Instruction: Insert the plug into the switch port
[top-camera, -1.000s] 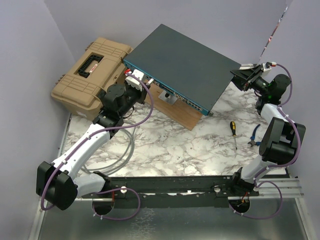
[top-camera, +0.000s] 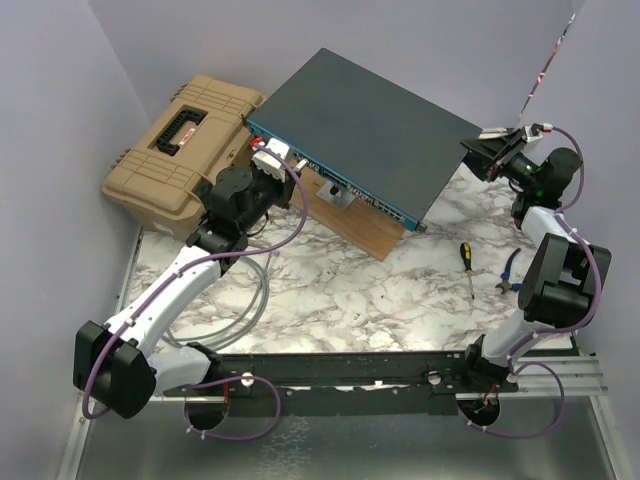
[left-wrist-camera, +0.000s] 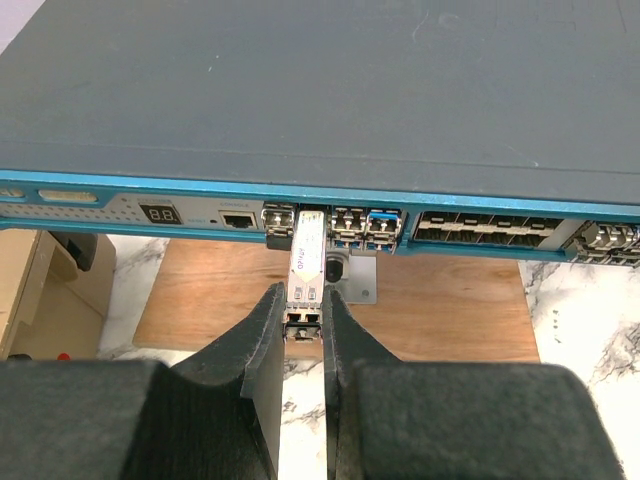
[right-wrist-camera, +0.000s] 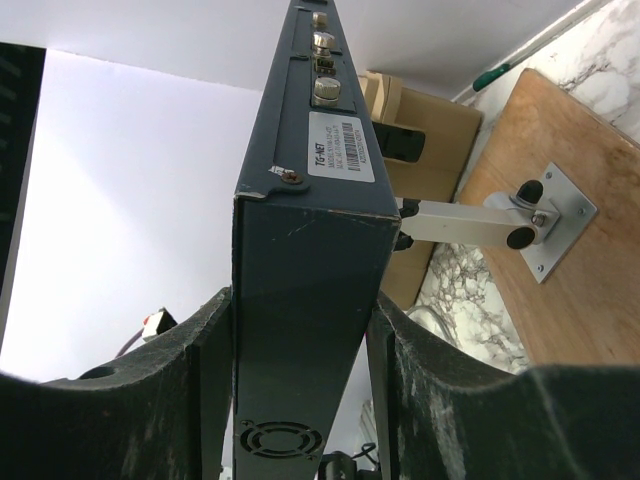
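Observation:
The network switch (top-camera: 365, 125) is held raised over a wooden board, its blue front (left-wrist-camera: 120, 205) toward my left gripper. That gripper is shut on a silver transceiver plug (left-wrist-camera: 307, 255), whose far end meets the port row between other fitted modules; how deep it sits, I cannot tell. My right gripper is shut on the switch's end (right-wrist-camera: 300, 260), at the right in the top view.
A tan case (top-camera: 180, 140) stands at the left, grey cable loops below it. A screwdriver (top-camera: 466, 260) and pliers (top-camera: 507, 275) lie at the right. Bare marble (top-camera: 360, 310) fills the front. A mount (right-wrist-camera: 560, 220) is on the board (right-wrist-camera: 590, 300).

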